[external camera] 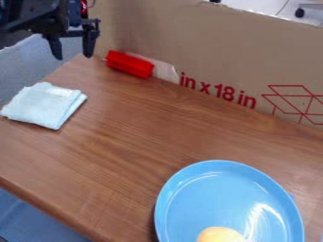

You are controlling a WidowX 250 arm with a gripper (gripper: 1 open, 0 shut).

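My black gripper (pixel 72 43) hangs at the upper left, above the table's far left corner, its two fingers apart with nothing visible between them. Below it a folded pale blue cloth (pixel 44 105) lies on the wooden table's left side. A red cylinder (pixel 128 63) lies at the back against the cardboard. A blue plate (pixel 214 194) at the front right holds a pale yellow round object (pixel 221 235), cut off by the frame's bottom.
A cardboard wall (pixel 221 52) with red printing runs along the back. The middle of the wooden table (pixel 151 123) is bare. Grey-blue surfaces border it on the left.
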